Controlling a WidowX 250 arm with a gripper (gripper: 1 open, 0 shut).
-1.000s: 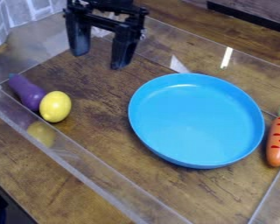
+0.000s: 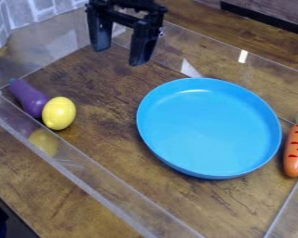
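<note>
My gripper [image 2: 120,46] hangs open at the top of the view, its two black fingers spread apart over bare wooden floor, nothing between them. A blue round plate [image 2: 209,124] fills the centre right. A yellow lemon [image 2: 60,112] and a purple eggplant [image 2: 30,97] lie at the left, below and left of the gripper. An orange carrot [image 2: 296,151] lies at the right edge, beside the plate.
Clear plastic walls [image 2: 96,177] border the wooden surface. Bare wood shows between the lemon and the gripper and below the plate.
My gripper has shifted slightly, up and a little to the right in the view, since a second ago. The plate, lemon, eggplant and carrot are unchanged.
</note>
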